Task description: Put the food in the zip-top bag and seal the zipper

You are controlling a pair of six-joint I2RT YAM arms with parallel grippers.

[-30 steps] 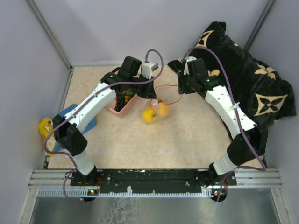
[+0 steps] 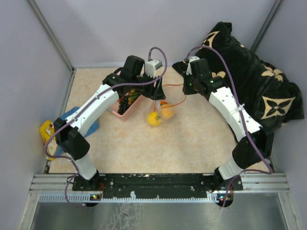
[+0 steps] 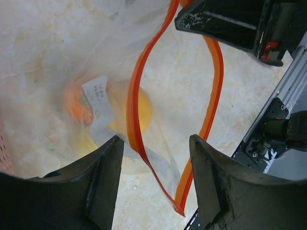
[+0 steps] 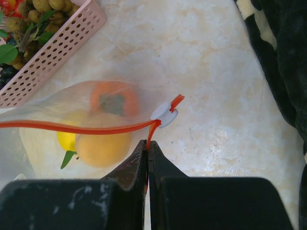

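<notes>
The clear zip top bag has an orange zip rim and stands with its mouth parted. Inside or behind its film are a yellow piece of food, a yellow-orange round piece and an orange-red piece. My left gripper is open, with one side of the orange rim passing between its fingers. My right gripper is shut on the bag's rim near the white slider. In the left wrist view, the right gripper's black fingers reach the rim's far end.
A pink basket of assorted produce stands beside the bag, under the left arm. A dark patterned cloth fills the back right. Blue and yellow items lie at the left edge. The front of the table is clear.
The left gripper's fingers have spread apart and shifted slightly. The food has barely moved.
</notes>
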